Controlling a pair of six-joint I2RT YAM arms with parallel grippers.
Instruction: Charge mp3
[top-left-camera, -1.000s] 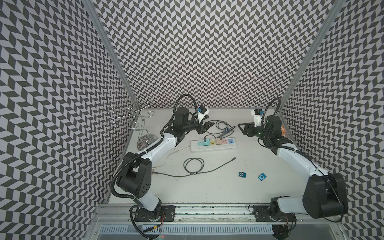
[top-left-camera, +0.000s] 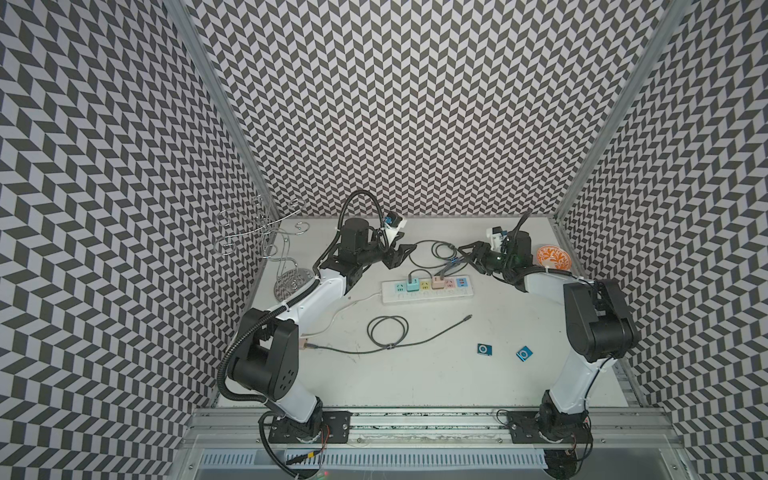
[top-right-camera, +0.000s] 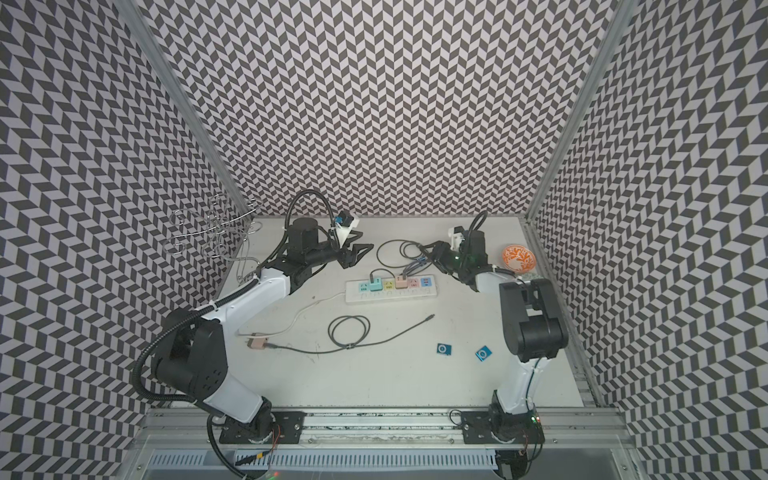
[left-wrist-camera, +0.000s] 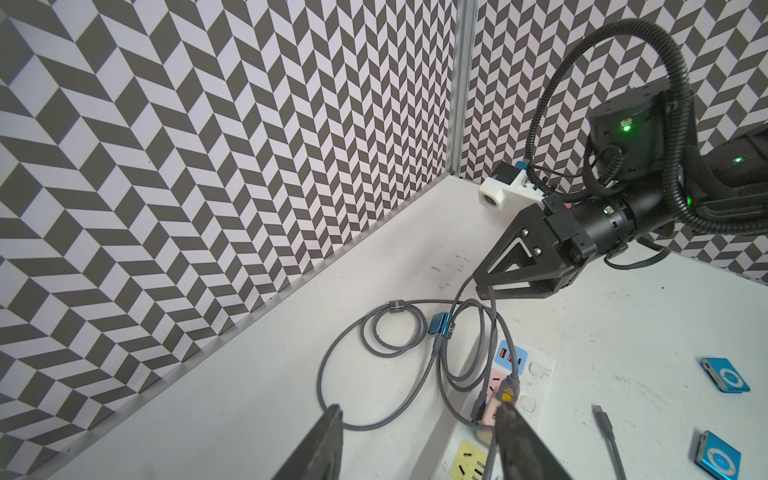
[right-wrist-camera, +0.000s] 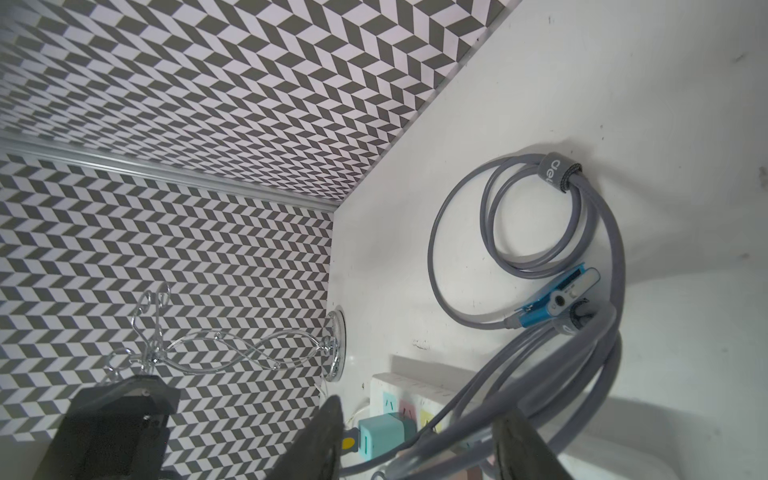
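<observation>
A blue mp3 player (right-wrist-camera: 552, 297) lies among grey coiled cables (left-wrist-camera: 384, 352) behind the power strip (top-left-camera: 400, 299); a cable end meets its side. Two more blue players, one (top-left-camera: 485, 349) left of the other (top-left-camera: 524, 353), lie on the front right of the table. My right gripper is at the cable bundle, its fingers apart, with grey cable strands crossing between them in the right wrist view. Whether it touches them cannot be told. On the left side of the coils, my left gripper stands open and empty above the table.
Teal (top-left-camera: 413, 284) and pink (top-left-camera: 437, 282) adapters sit in the strip. Another grey cable (top-left-camera: 388, 332) lies looped in front, running to a pink adapter (top-right-camera: 257, 343). A wire stand (top-left-camera: 294, 282) is at left, an orange bowl (top-right-camera: 518, 258) at right. The front middle is clear.
My right arm has reached down, toward the back and left, bringing its gripper to the cables. The left gripper has drawn back slightly to the left. The players on the front right have not moved.
</observation>
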